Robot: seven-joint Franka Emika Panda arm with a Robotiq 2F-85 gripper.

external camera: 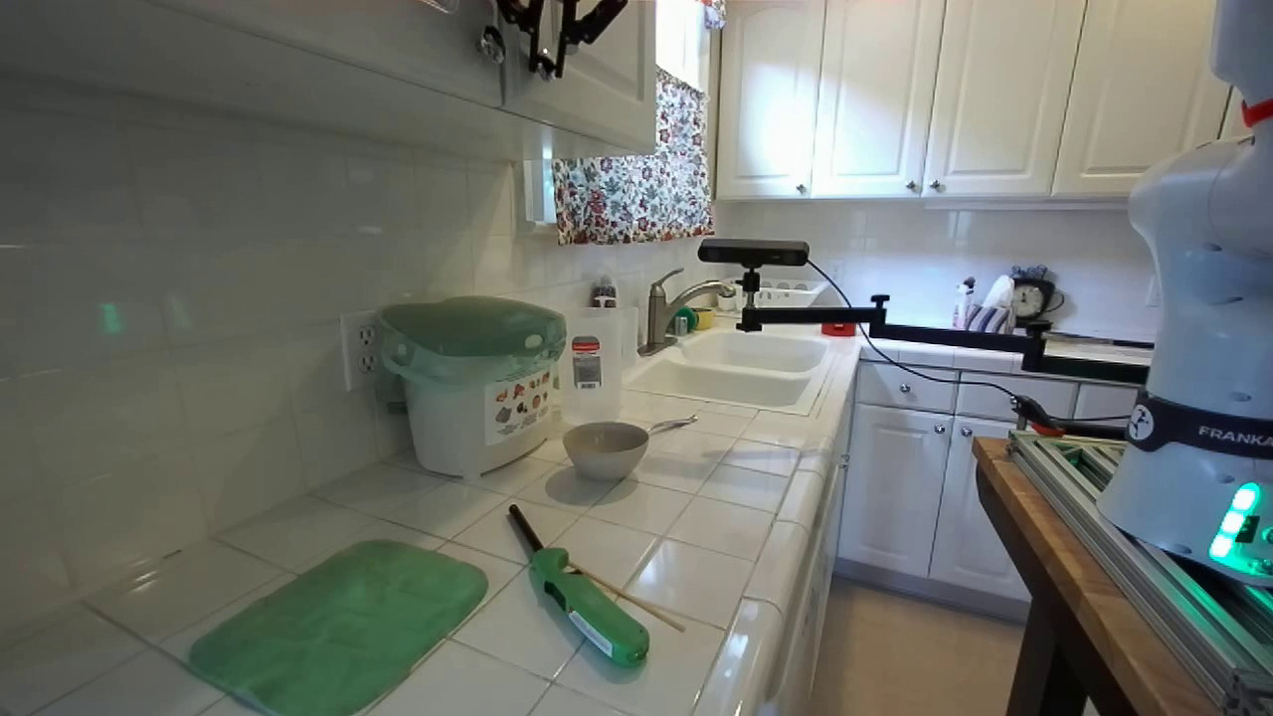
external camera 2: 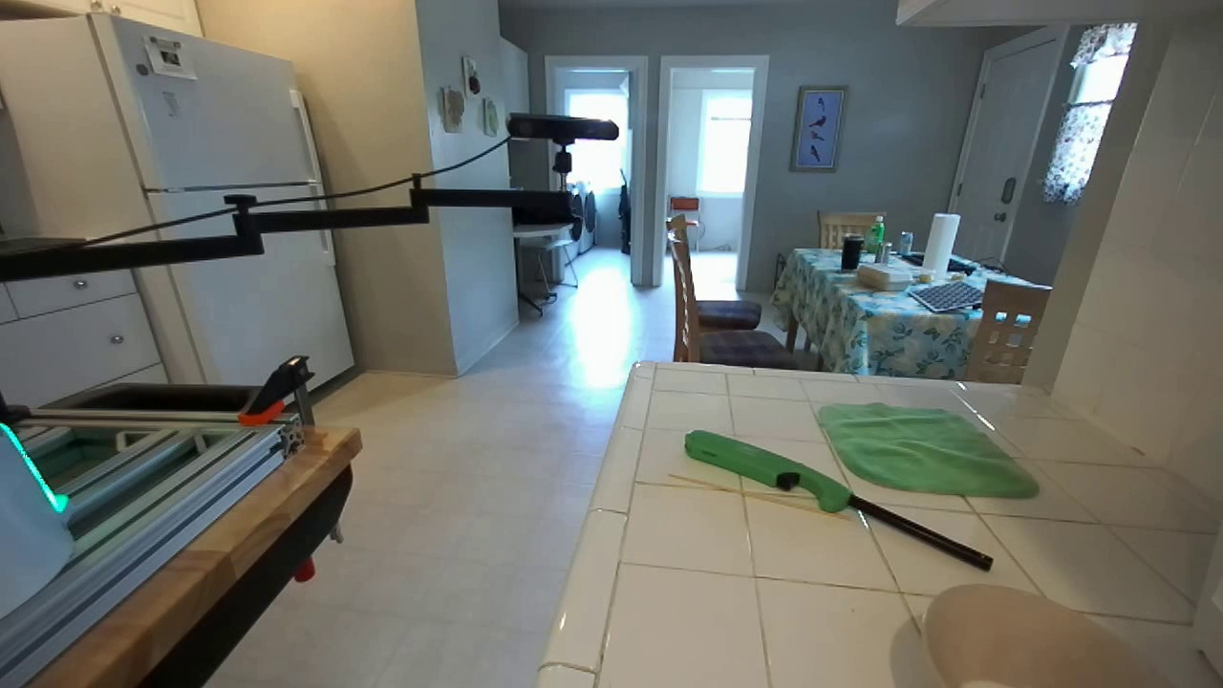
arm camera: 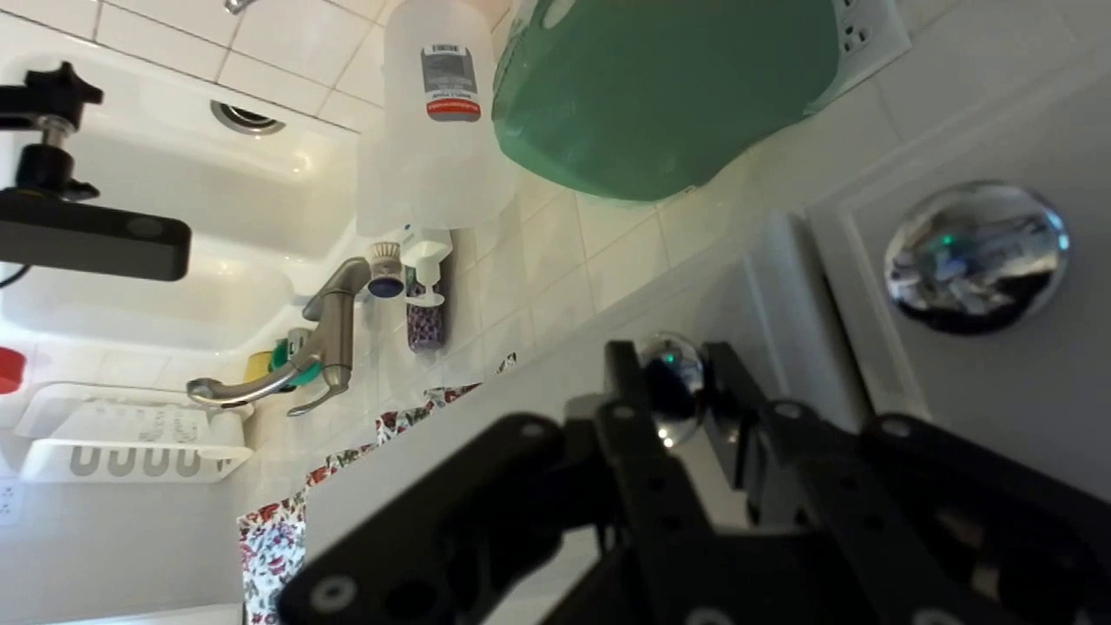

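Observation:
In the wrist view, a round shiny cabinet knob (arm camera: 674, 408) sits between the two black fingers of my gripper. The fingers stand part open, one on each side of the knob and very close to it; whether both touch it is unclear. In exterior view 1, my gripper (external camera: 548, 62) is at the top edge, in front of the white upper cabinet door (external camera: 603, 107), and hides that door's knob. The door looks closed. My gripper is outside exterior view 2.
A second knob (external camera: 491, 46) is on the adjacent door. Below stand a green-lidded white bin (external camera: 471, 394), a clear jug (external camera: 591, 370) and a grey bowl (external camera: 606, 451). A green lighter (external camera: 591, 609) and green cloth (external camera: 346, 621) lie on the counter. A camera arm (external camera: 823, 316) extends near the sink.

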